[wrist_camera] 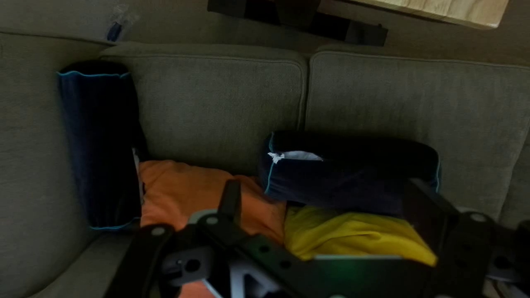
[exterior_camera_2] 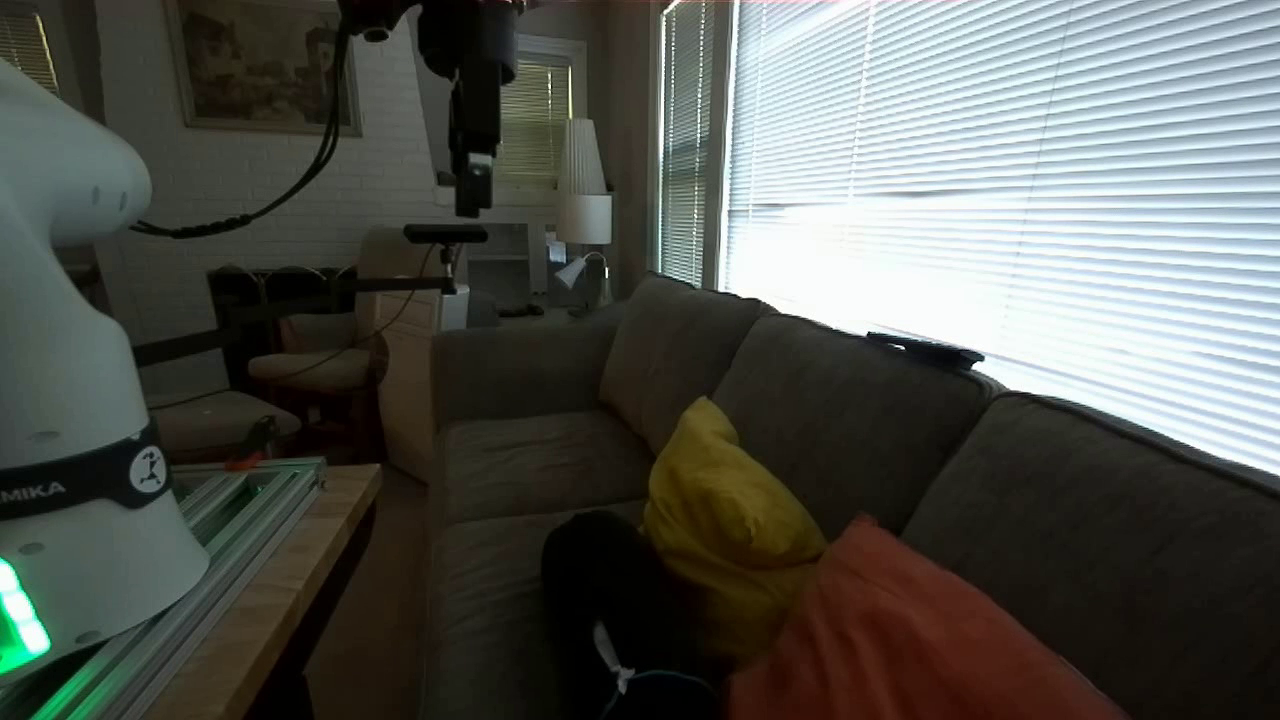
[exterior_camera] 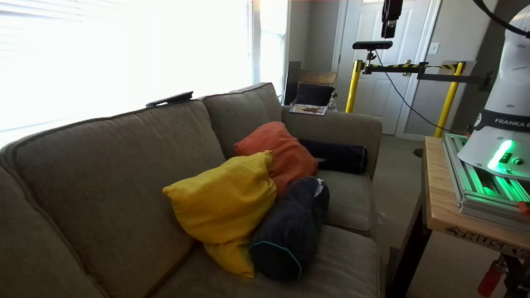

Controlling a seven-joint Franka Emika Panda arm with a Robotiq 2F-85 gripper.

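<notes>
High above the sofa, my gripper stands open, its two fingers wide apart with nothing held. In exterior view 2 the gripper (exterior_camera_2: 474,186) points straight down, well clear of the cushions. A yellow pillow (exterior_camera: 223,198) leans on the sofa back, overlapping an orange pillow (exterior_camera: 280,151). In front of them lies a dark navy bolster (exterior_camera: 290,231) with teal piping; in the wrist view this bolster (wrist_camera: 343,174) sits partly between and beyond my fingers. A second navy bolster (wrist_camera: 102,149) rests along the sofa's arm. My gripper's body hides parts of both pillows.
A grey-brown sofa (exterior_camera: 114,179) fills the middle, with a flat dark object (exterior_camera: 171,99) on top of its back. My base stands on a wooden bench (exterior_camera: 432,193) beside it. Bare seat cushion (wrist_camera: 422,99) shows beside the near bolster. A camera (exterior_camera: 372,45) stands behind the sofa arm.
</notes>
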